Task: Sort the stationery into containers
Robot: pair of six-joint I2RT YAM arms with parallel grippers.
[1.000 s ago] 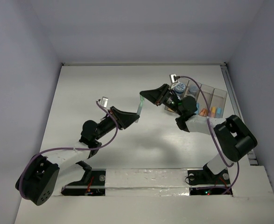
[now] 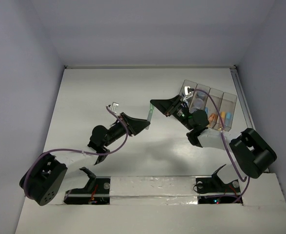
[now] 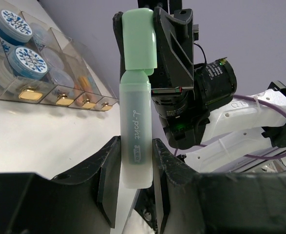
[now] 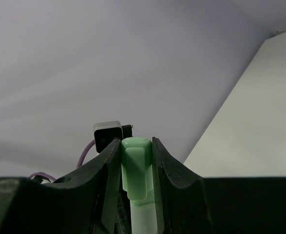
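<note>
A green-capped, pale translucent pen-shaped stick [image 3: 137, 124], marked "d-point", is held upright between both arms above the table. My left gripper is shut on its pale lower body. Its green top end [image 4: 136, 161] sits between the fingers of my right gripper, which is shut on it. In the top view the left gripper [image 2: 146, 124] and the right gripper [image 2: 152, 102] meet near the middle. The clear divided container [image 2: 228, 105] stands at the right of the table, partly covered by the right arm.
Inside the container are blue-lidded jars [image 3: 29, 61], orange pieces [image 2: 211, 118] and a blue piece [image 2: 228, 116]. One compartment at its right looks empty towards the back. The table's left and middle [image 2: 99, 87] are bare. Walls rise behind and at both sides.
Both grippers have shifted slightly to the right together, with the stick still between them. The right one has also come a little towards the front. The container stays in place.
</note>
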